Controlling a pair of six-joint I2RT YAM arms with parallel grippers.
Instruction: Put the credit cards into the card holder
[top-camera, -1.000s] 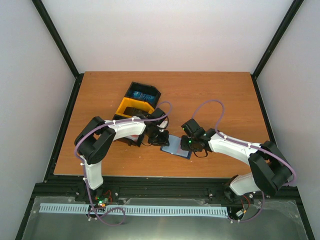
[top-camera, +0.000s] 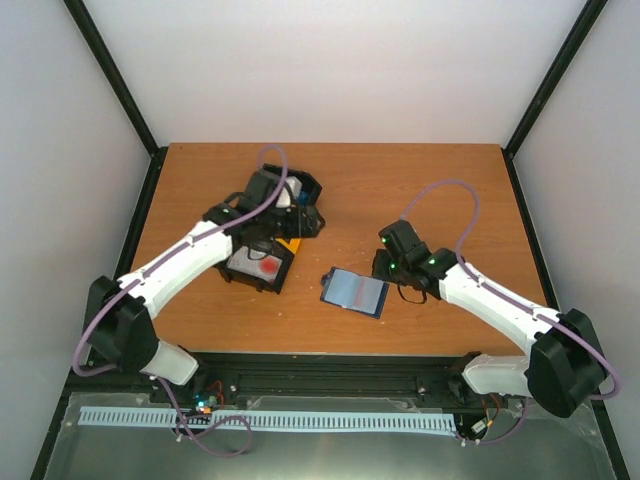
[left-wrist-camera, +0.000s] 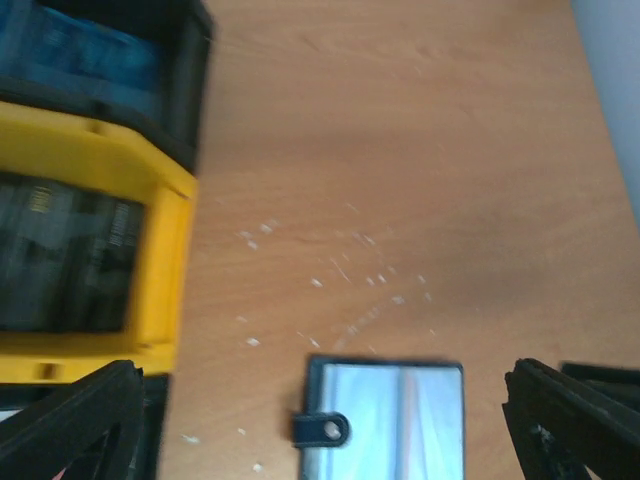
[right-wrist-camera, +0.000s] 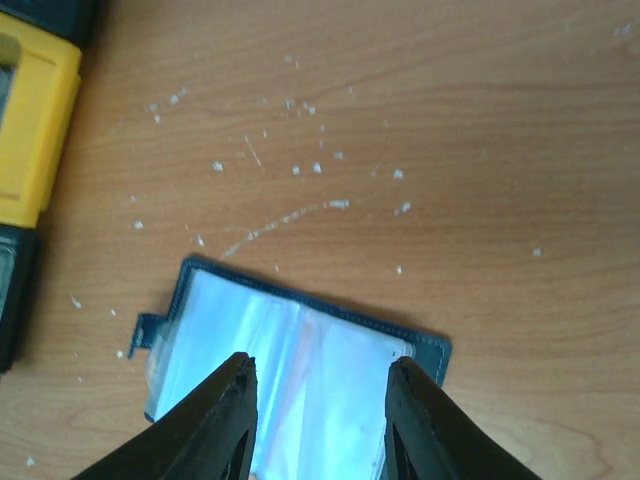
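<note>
The card holder (top-camera: 350, 290) lies open on the table, dark-edged with clear sleeves and a snap tab at its left; it also shows in the left wrist view (left-wrist-camera: 365, 410) and right wrist view (right-wrist-camera: 240, 330). My left gripper is raised over the containers, left and back of the holder, open with nothing between its fingers. My right gripper is above the holder's right side, part open, with nothing seen between its fingers. I cannot clearly make out loose credit cards.
Black containers (top-camera: 285, 265) and a yellow one (left-wrist-camera: 165, 275) stand left of the holder, partly hidden by my left arm. The table (top-camera: 450, 185) is clear at the back right.
My left arm has lifted away from the holder, up and back over the containers. My right arm has moved slightly right and up, uncovering more of the holder.
</note>
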